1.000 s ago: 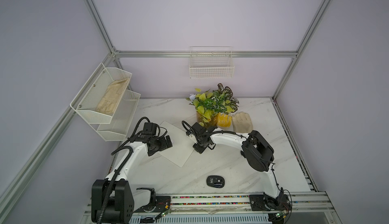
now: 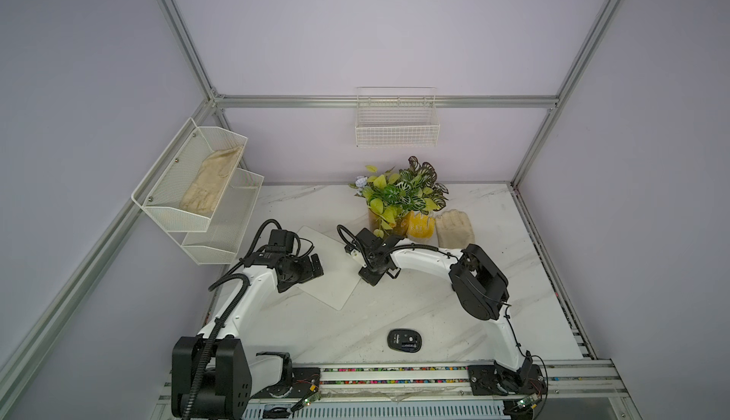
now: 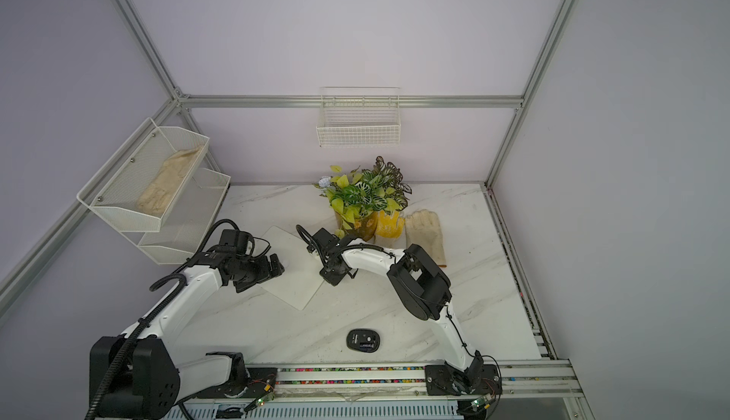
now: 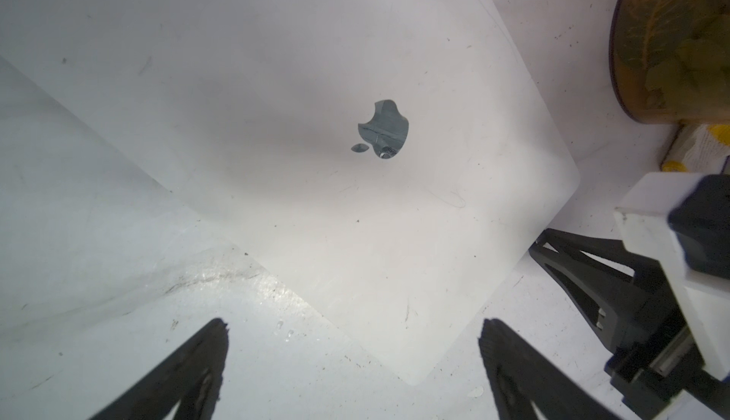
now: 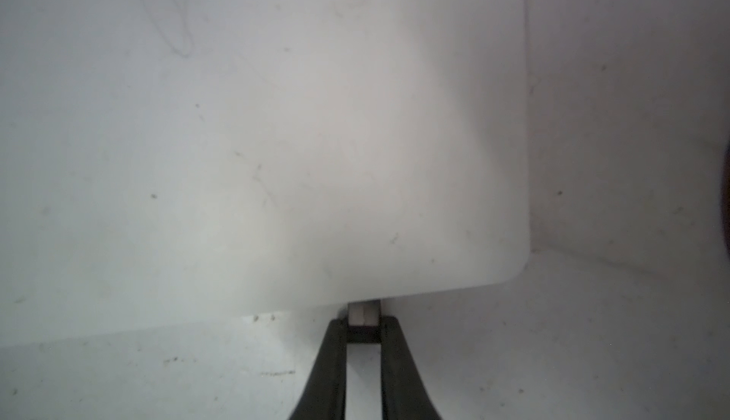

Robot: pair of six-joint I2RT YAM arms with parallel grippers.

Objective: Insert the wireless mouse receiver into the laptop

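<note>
A closed silver laptop [image 4: 319, 230] lies on the table, its lid logo showing in the left wrist view. In the right wrist view, the receiver [image 5: 363, 315] shows a bare metal plug against the laptop's edge, near a rounded corner. My right gripper is shut on its dark end. The frames do not tell whether the plug's tip is inside a port; the lid overhangs it. My left gripper hangs open above the laptop, its fingers wide apart and empty. An upturned black mouse [image 2: 403, 340] rests at the table's front.
Behind my right gripper stands a leafy plant in an amber pot [image 2: 388, 222], close to that arm. A yellow item [image 2: 420, 226] and beige gloves [image 2: 455, 230] lie to the pot's right. White wire baskets [image 2: 199, 184] hang at the left. Open table surrounds the mouse.
Over the last second my right arm has shifted slightly left, and the laptop has slid a little up and left in the top left view. The left arm and the mouse have stayed put.
</note>
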